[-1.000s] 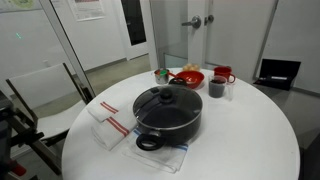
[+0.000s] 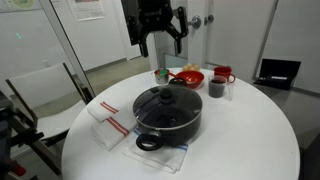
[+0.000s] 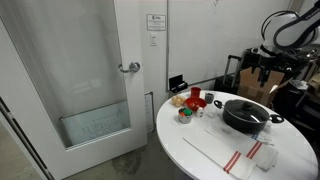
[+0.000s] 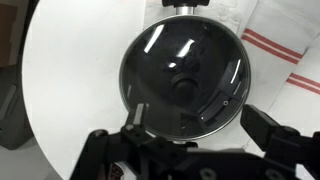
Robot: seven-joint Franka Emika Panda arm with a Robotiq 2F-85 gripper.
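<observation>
A black pot (image 2: 170, 130) stands on the round white table, covered by a dark glass lid (image 4: 165, 75) with a round black knob (image 2: 166, 96) in its middle. My gripper (image 2: 161, 50) hangs above the pot with its fingers wide apart and nothing between them. In the wrist view the two fingers (image 4: 258, 122) stand either side of the near part of the lid. Clear space separates the fingers from the lid in exterior view 1.
White towels with red stripes lie to the left of the pot, and one with blue stripes lies beneath it. Behind it are a red bowl (image 2: 188, 76), a red mug (image 2: 223, 73) and a dark grey mug (image 2: 217, 87). The table's right side (image 2: 250, 135) is bare.
The gripper was out of view a second ago and is now at the top. It is high over the pot. The things on the table have not moved.
</observation>
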